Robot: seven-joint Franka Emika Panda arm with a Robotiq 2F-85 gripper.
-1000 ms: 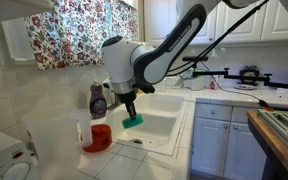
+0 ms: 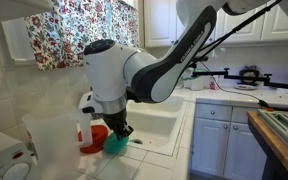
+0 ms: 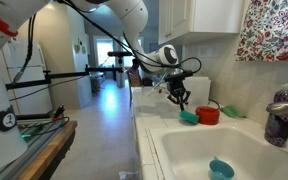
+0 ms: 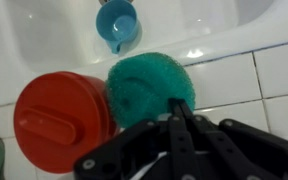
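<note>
A teal sponge or cloth point(image 4: 149, 85) hangs from my gripper, which is shut on its edge in the wrist view. The dark fingertips cover that edge, so how much of it lies between them is hidden. In exterior view 1 the teal piece point(image 2: 115, 144) is low over the tiled counter, just right of the red lidded pot point(image 2: 95, 138). Exterior view 2 has the teal piece point(image 3: 189, 117) beside the pot point(image 3: 208, 116), at the sink's end. Whether it touches the counter or the pot, I cannot tell.
Inside the white sink point(image 3: 184, 145) stands a small blue cup point(image 3: 221, 169). A dark bottle point(image 3: 278, 126) is near the faucet. In exterior view 1 a translucent container point(image 2: 55, 145) stands at the left. Tiled counter point(image 2: 154, 172) in front is clear.
The gripper has moved left and down from over the sink's edge to beside the red pot, carrying the teal piece along. The pot has stayed in place.
</note>
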